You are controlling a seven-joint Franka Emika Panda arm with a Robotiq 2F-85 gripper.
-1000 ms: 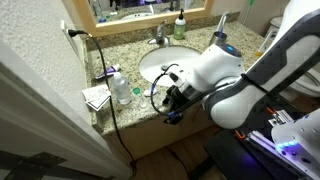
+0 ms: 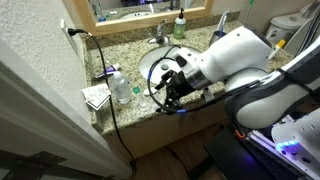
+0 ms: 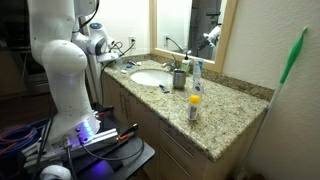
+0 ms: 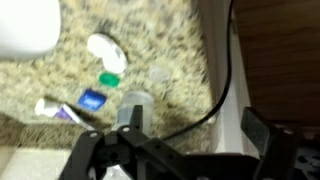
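Note:
My gripper stands open in the wrist view, a thin black cable (image 4: 229,65) running through the gap between its fingers. Below it spreads a speckled counter with a clear bottle (image 4: 138,103) near the left finger. Around that bottle lie a blue piece (image 4: 92,100), a green cap (image 4: 109,79), a white rounded item (image 4: 107,50) and a white tube (image 4: 48,108). Exterior view 1 has the dark gripper (image 2: 172,97) over the counter's front edge, to the right of the clear bottles (image 2: 121,88). Its fingertips are hard to make out there.
My arm partly covers the sink (image 2: 150,62) in exterior view 1. Exterior view 2 shows a grey cup (image 3: 180,77), a clear bottle (image 3: 197,73) and a yellow-capped bottle (image 3: 194,106) farther along the counter. Paper (image 2: 96,96) lies at its left end.
The gripper shifted slightly left and up in exterior view 1. The white arm is now larger and higher, covering more of the sink. Counter items look unmoved.

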